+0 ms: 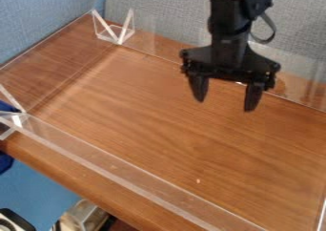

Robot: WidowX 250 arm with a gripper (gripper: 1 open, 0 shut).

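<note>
My black gripper (226,94) hangs at the upper right of the camera view, above the back part of the wooden board (152,130). Its two fingers point down and stand apart, open, with nothing seen between them. The board below it is bare.
Clear plastic walls edge the board, with white corner brackets (112,29) at the back left and left front. A dark blue object (8,107) is at the left edge. A blue surface and some hardware lie below at the lower left. Grey textured walls stand behind.
</note>
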